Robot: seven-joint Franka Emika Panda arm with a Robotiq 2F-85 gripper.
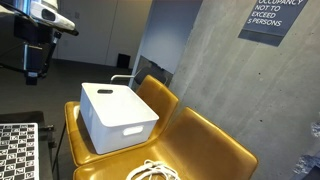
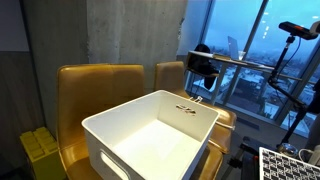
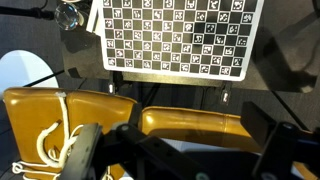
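A white rectangular box [image 1: 118, 128] with handle slots sits on a tan chair [image 1: 215, 148]; seen from the other side, the open-topped box [image 2: 150, 135] looks empty inside. On the chair beside it lies a loose bundle of white rope [image 1: 153, 170], which also shows as rope [image 3: 58, 140] at the left of the wrist view. My gripper [image 1: 35, 76] hangs at the far left, above the table edge and well apart from the box. In the wrist view the gripper is open, its dark fingers far apart and nothing between them. Part of the box is hidden there.
A checkered marker board [image 3: 180, 35] lies on the dark table in front of the chairs. A concrete wall [image 1: 240, 85] rises behind the seats. Yellow blocks [image 2: 42, 153] stand at the left in exterior view 2, and a lamp-like stand [image 2: 292, 65] at the right.
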